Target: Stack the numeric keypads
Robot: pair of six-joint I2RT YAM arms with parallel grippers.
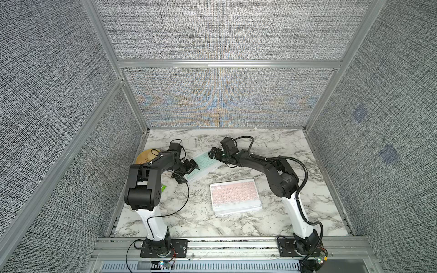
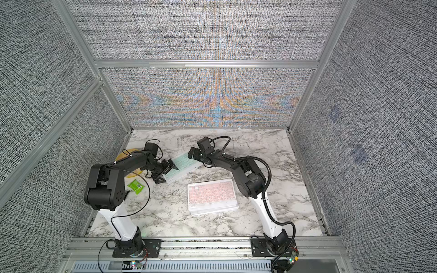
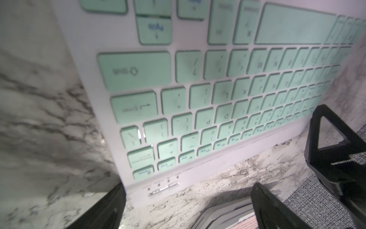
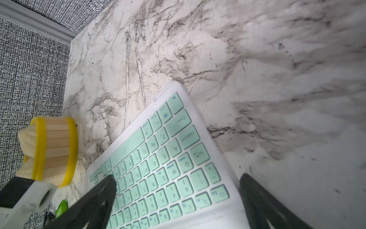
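Observation:
The mint-keyed white keyboard (image 1: 204,163) lies slanted on the marble table, between both grippers. My left gripper is open at its left end; the corner shows between the fingers in the left wrist view. Around the opposite end stands my right gripper, also open, with the keyboard's edge and keys (image 4: 171,171) between its fingers. I cannot tell whether any finger touches it. Nearer the front, a pink-keyed keyboard (image 1: 234,193) lies flat, with layered white edges below it, like a stack. Its layered edge (image 3: 228,213) also shows in the left wrist view.
A round wooden basket with yellow rims (image 4: 57,148) stands at the left, behind my left arm. A green packet (image 2: 136,185) lies near that arm. Table (image 1: 277,141) is clear at the back right and on the right side.

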